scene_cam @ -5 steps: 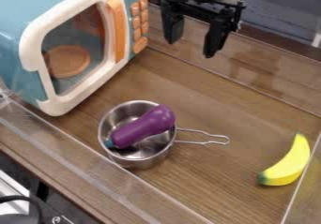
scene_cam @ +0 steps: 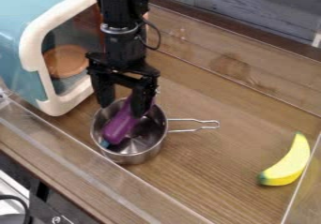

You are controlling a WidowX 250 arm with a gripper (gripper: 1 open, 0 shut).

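My black gripper [scene_cam: 122, 89] is open and has its fingers down over the metal pot [scene_cam: 138, 151], around the upper part of the purple eggplant [scene_cam: 120, 126] lying in it. The fingers partly hide the eggplant, so contact cannot be told. The pot's wire handle sticks out to the right.
A toy microwave [scene_cam: 34, 50] with a closed white-framed door stands at the upper left, close to the arm. A yellow banana [scene_cam: 287, 161] lies at the right. The wooden floor between pot and banana is clear.
My gripper has come down from the back of the scene, toward the front and left, to the pot and eggplant. The pot appears shifted slightly left.
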